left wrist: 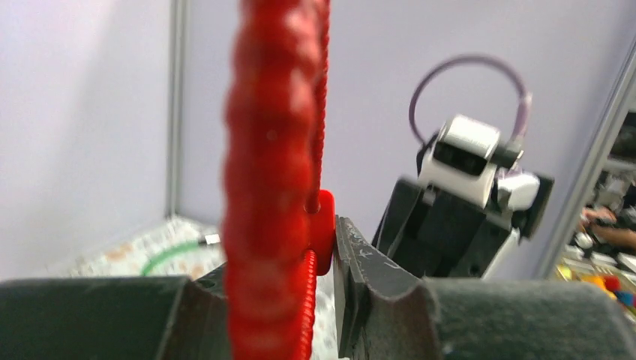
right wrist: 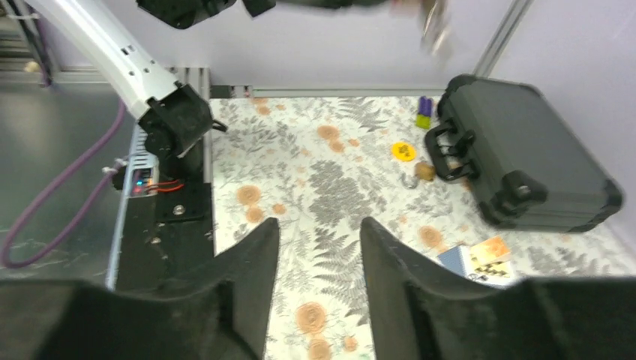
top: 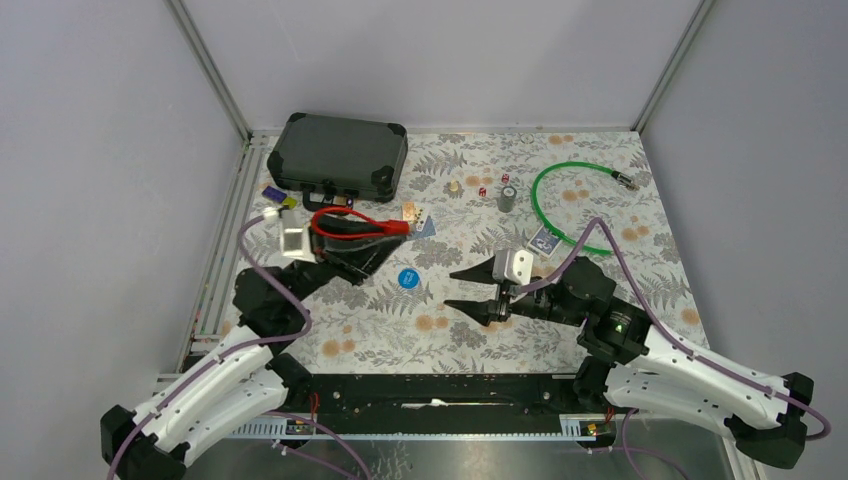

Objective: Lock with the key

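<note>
A red cable lock [top: 397,228] hangs above the table, its looped red cable trailing over my left gripper [top: 385,240], which is shut on it. In the left wrist view the coiled red cable [left wrist: 270,180] fills the middle, with a red piece [left wrist: 322,232] behind it at the fingertips. To the right, apart from the lock, my right gripper [top: 450,289] has its fingers spread. Nothing lies between the right fingers in its own wrist view. I cannot make out a key in any view.
A dark grey case [top: 340,155] stands at the back left. Playing cards [top: 417,220], a blue disc [top: 408,278], a battery [top: 507,199], small red dice and a green cable [top: 540,200] lie on the patterned table. Its front middle is clear.
</note>
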